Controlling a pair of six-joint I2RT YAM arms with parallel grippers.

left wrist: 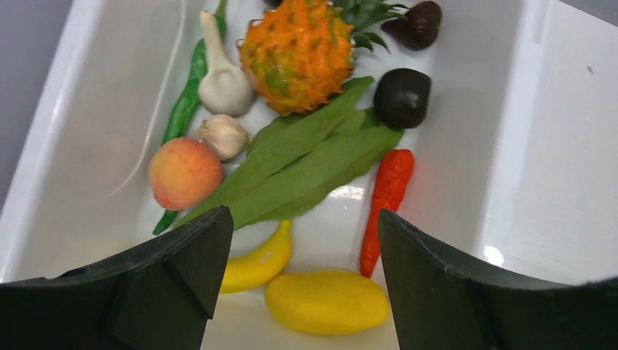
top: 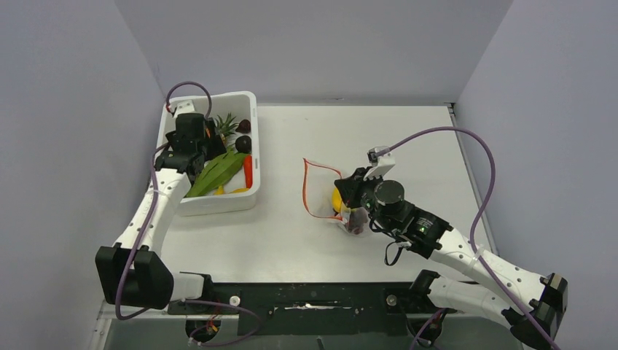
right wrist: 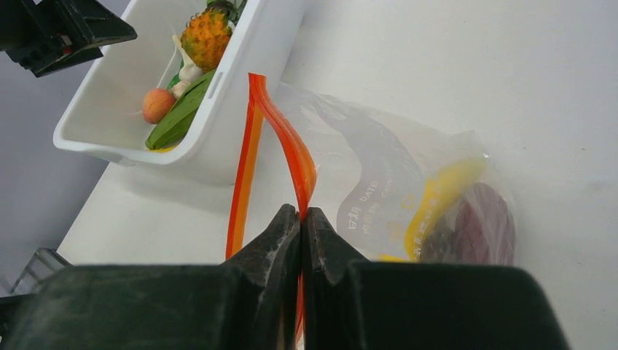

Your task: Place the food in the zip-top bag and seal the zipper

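My left gripper hangs open over the white bin (top: 253, 117), nothing between its fingers. Below it lie a peach (left wrist: 184, 172), garlic (left wrist: 221, 136), green leaves (left wrist: 306, 175), a banana (left wrist: 255, 264), yellow oval food (left wrist: 326, 302), a carrot (left wrist: 388, 193) and pineapple-like orange fruit (left wrist: 291, 55). My right gripper is shut on the orange zip rim of the clear bag (right wrist: 350, 153) on the table. The bag holds something yellow (right wrist: 437, 197) and something dark red (right wrist: 481, 230); its mouth shows a loop.
The white table (top: 313, 131) is clear behind the bag and between bin and bag. Grey walls enclose the sides and back.
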